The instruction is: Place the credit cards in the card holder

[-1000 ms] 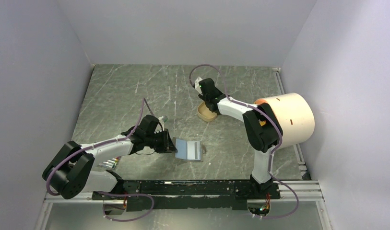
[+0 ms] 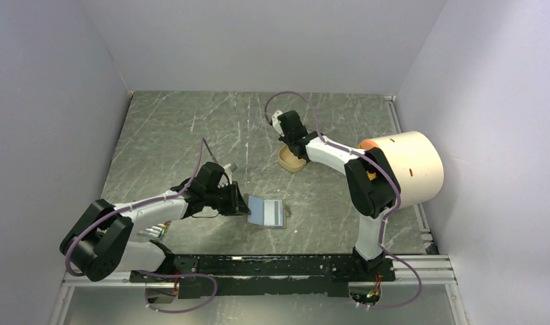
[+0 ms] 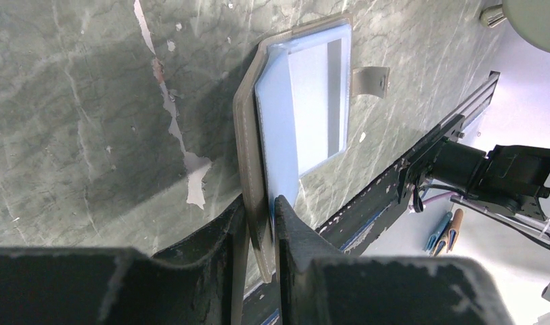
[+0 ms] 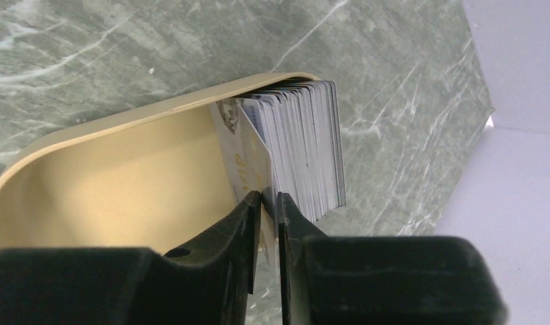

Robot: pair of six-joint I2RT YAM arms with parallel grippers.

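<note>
The card holder (image 2: 270, 213), with pale blue and white sleeves, lies on the table; my left gripper is shut on the edge of its cover. Farther back, the beige box (image 4: 109, 176) holds a packed row of credit cards (image 4: 306, 142) at one end. My right gripper is at the front card (image 4: 241, 149) of the row, its fingertips close together on either side of that card's edge; whether they grip it firmly I cannot tell.
A large cream cylinder (image 2: 410, 169) stands at the right, beside the right arm. Small items (image 2: 153, 230) lie near the left arm's base. The table's back left is clear.
My right gripper has shifted very slightly at the box. The left arm and card holder look unmoved.
</note>
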